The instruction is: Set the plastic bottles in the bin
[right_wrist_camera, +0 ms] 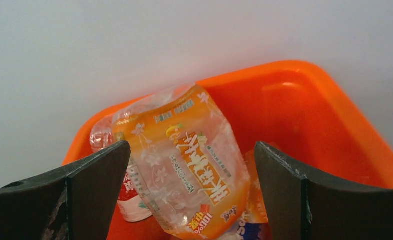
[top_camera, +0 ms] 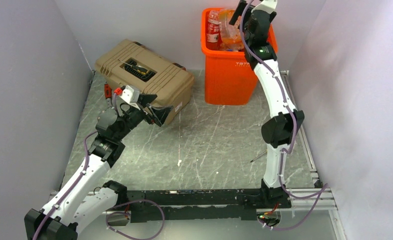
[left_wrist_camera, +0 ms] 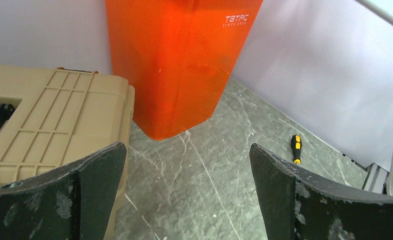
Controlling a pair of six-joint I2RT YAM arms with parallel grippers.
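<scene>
The orange bin (top_camera: 229, 80) stands at the back, with a red-labelled bottle (top_camera: 213, 30) and a crumpled orange-labelled plastic bottle (right_wrist_camera: 184, 165) inside. My right gripper (top_camera: 252, 10) is open above the bin; in the right wrist view the bottles lie below its fingers, with nothing clearly held. My left gripper (top_camera: 159, 107) stands open beside the tan case, nothing between its fingers; in the left wrist view the bin's lower body is ahead of it. No bottle shows on the floor in these views.
A tan hard case (top_camera: 144, 80) occupies the back left. A screwdriver (left_wrist_camera: 296, 149) lies on the right of the marble surface (top_camera: 209, 150), whose middle is clear. Walls enclose both sides and the back.
</scene>
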